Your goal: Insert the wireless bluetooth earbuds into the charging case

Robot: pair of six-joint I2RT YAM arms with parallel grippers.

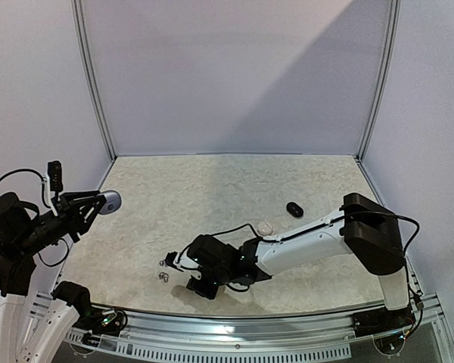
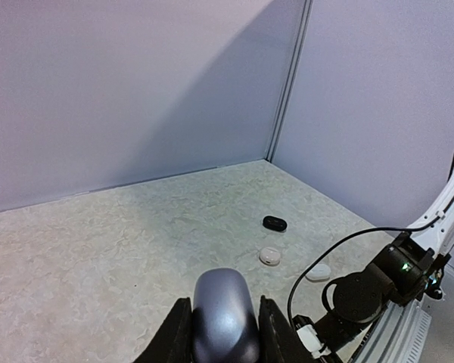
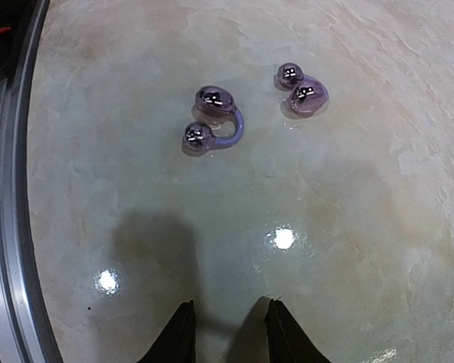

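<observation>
My left gripper (image 1: 95,203) is raised at the table's left, shut on the silver charging case (image 2: 224,318). Two shiny purple earbuds lie on the table: one with its curved band (image 3: 228,138), nearer the front edge, the other (image 3: 309,97) a little apart from it. In the top view they are just left of my right gripper (image 1: 188,274). In the right wrist view that gripper's fingers are apart at the bottom, empty, with the earbuds beyond them.
A black oval object (image 1: 294,209) lies at the right rear, with a white disc (image 2: 269,255) and another white piece (image 2: 318,273) nearer. The front metal rail (image 3: 13,197) borders the table. The middle and back left are clear.
</observation>
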